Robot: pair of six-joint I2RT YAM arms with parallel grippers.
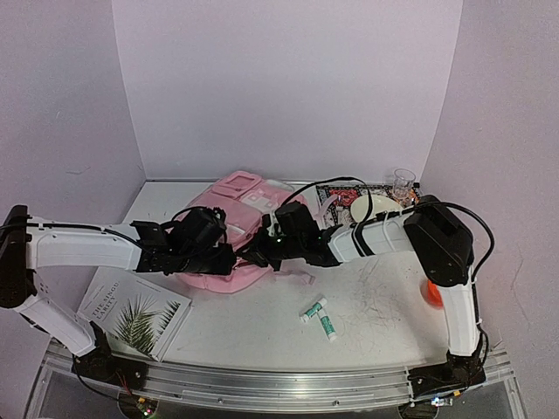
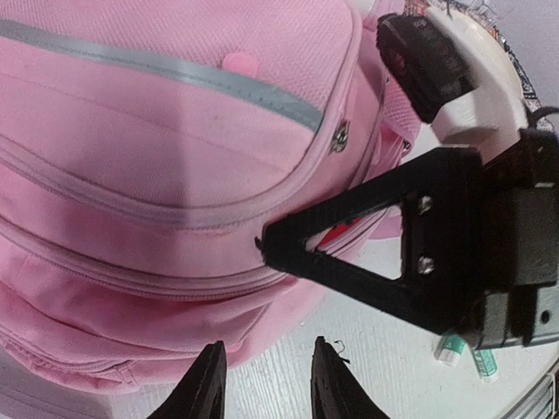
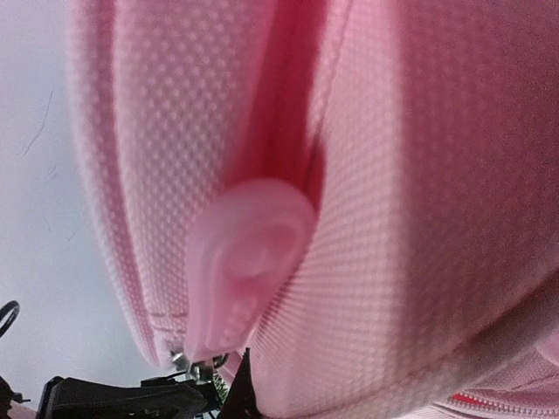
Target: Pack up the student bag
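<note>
The pink bag [image 1: 240, 188] lies at the back, left of centre, with both grippers at its front right edge. In the left wrist view, my left gripper is open over the table just in front of the bag [image 2: 157, 166]; nothing is between its fingers. My right gripper reaches in from the right, its tip against the bag's zipper edge. A red gap shows there. The right wrist view is filled by pink fabric [image 3: 349, 262] and a pink zipper pull [image 3: 249, 262]; the right fingers are mostly hidden, so their grip cannot be made out.
A book with a palm-leaf cover [image 1: 135, 310] lies at the front left. Two glue sticks [image 1: 326, 325] lie front of centre. At the back right are a patterned mat [image 1: 327, 192], a pale plate [image 1: 374, 207] and a clear glass [image 1: 403, 183]. A red-orange object [image 1: 431, 293] sits far right.
</note>
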